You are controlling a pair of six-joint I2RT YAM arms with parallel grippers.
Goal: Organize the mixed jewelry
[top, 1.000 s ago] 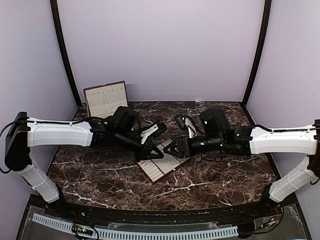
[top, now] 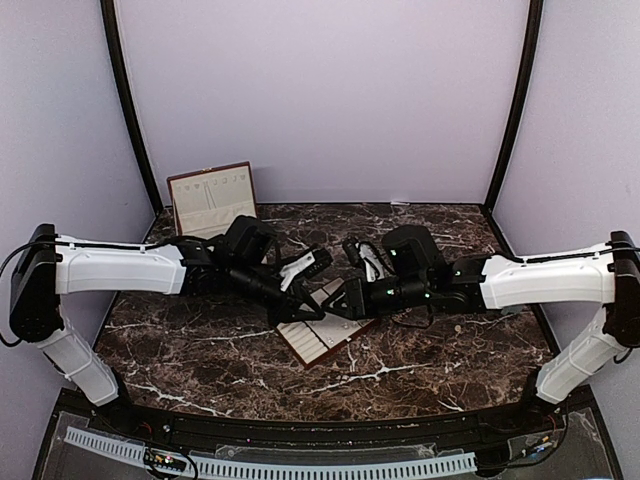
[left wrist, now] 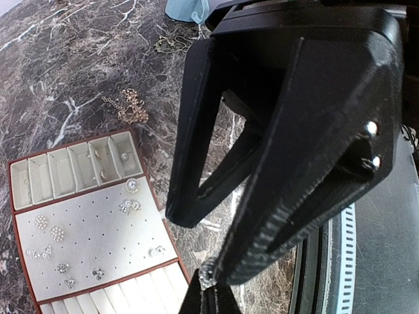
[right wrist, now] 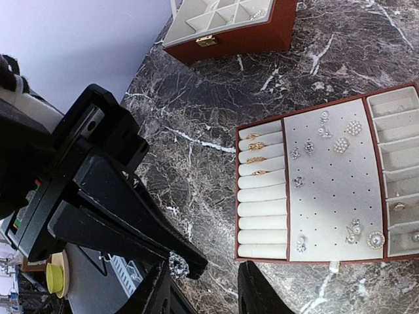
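Observation:
My left gripper is shut on a small sparkling earring (left wrist: 208, 271), which sticks out at its fingertips. In the right wrist view the same earring shows at the left gripper's tips, beside the gap of my right gripper. The right gripper stands open, its fingers apart, with one fingertip close to the earring in the left wrist view. Both hover over the jewelry tray (top: 305, 350). Its perforated panel (right wrist: 334, 196) carries several pearl and crystal earrings; gold rings (right wrist: 254, 159) sit in some of the white ring rolls (right wrist: 262, 222).
A second, open jewelry box (top: 215, 195) stands at the back left. Beyond the tray's compartments (left wrist: 62, 170), a gold chain (left wrist: 133, 108) and another chain (left wrist: 171, 44) lie on the marble table. The front of the table is clear.
My right gripper has moved left, closing in on the left gripper's tips. The left arm has stayed almost still.

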